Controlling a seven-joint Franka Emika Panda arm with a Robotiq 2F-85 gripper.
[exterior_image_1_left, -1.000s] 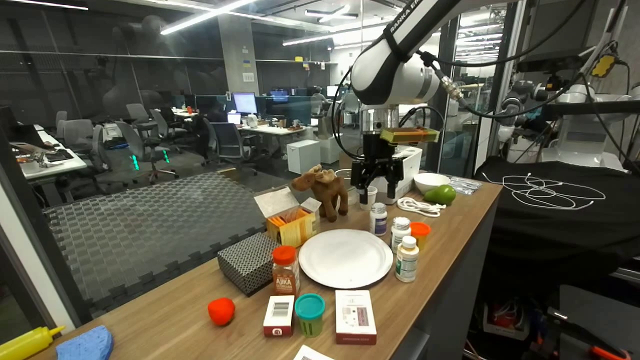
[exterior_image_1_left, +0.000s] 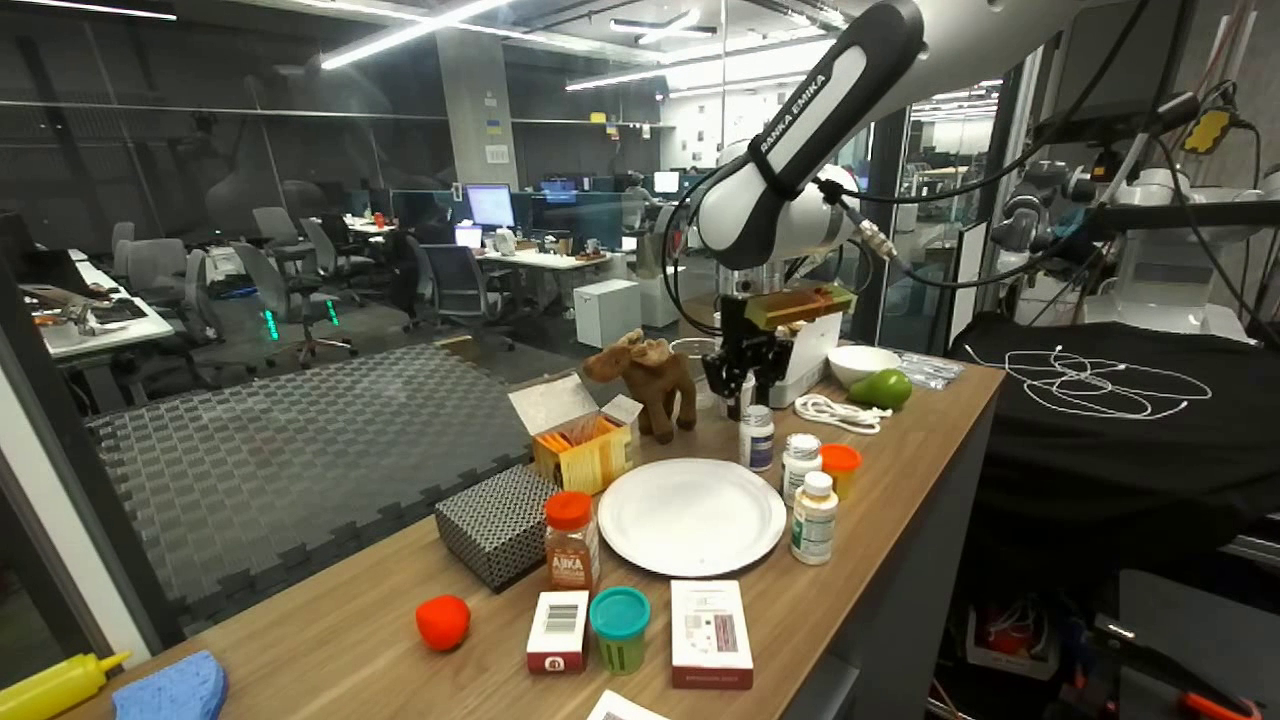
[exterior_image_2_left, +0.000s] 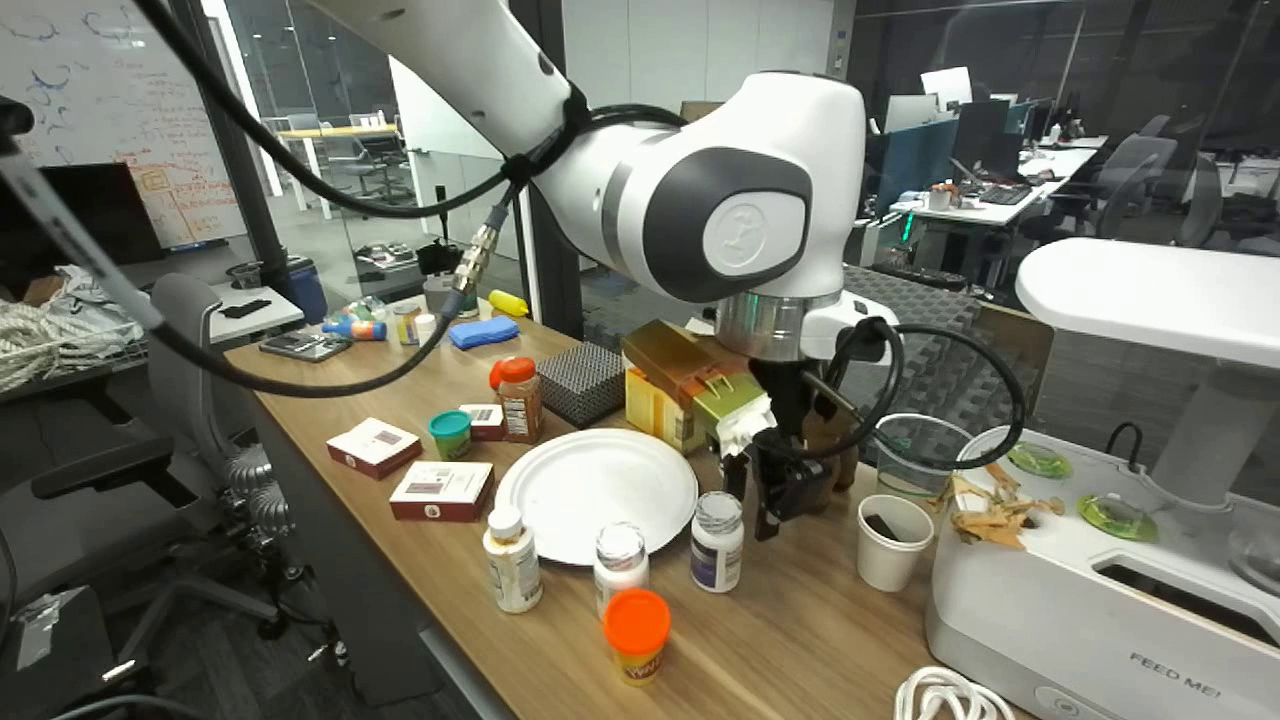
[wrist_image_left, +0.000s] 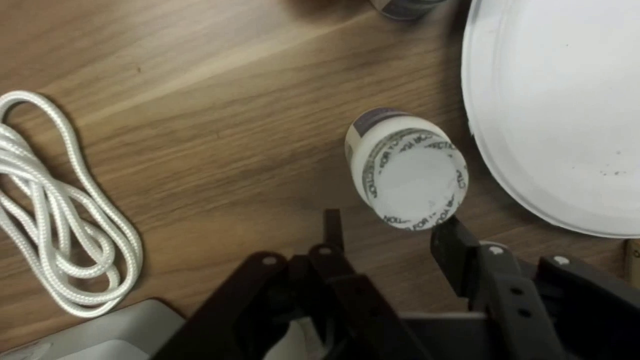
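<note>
A white bottle with a purple label (exterior_image_1_left: 756, 442) stands upright on the table beside the plate (exterior_image_1_left: 692, 518). Its pale sealed mouth faces up in the wrist view, where the bottle (wrist_image_left: 414, 180) appears just beyond my fingertips. My gripper points down with a gap between its fingers, and nothing shows held in it. From exterior view 2, the gripper (exterior_image_2_left: 750, 510) hangs close to this bottle (exterior_image_2_left: 717, 552), on the side toward the white paper cup (exterior_image_2_left: 894, 546). Whether they touch cannot be told.
Two more white bottles (exterior_image_2_left: 512, 564) (exterior_image_2_left: 620, 564) and an orange-lidded tub (exterior_image_2_left: 636, 636) stand nearby. A coiled white cord (wrist_image_left: 66, 228) lies to the left in the wrist view. The brown toy animal (exterior_image_1_left: 654, 384) and a white machine (exterior_image_2_left: 1104, 576) flank the arm.
My gripper has turned and come lower, and its fingers look closer together in exterior view 1. The forearm has shifted too. The bottles and plate have stayed in place.
</note>
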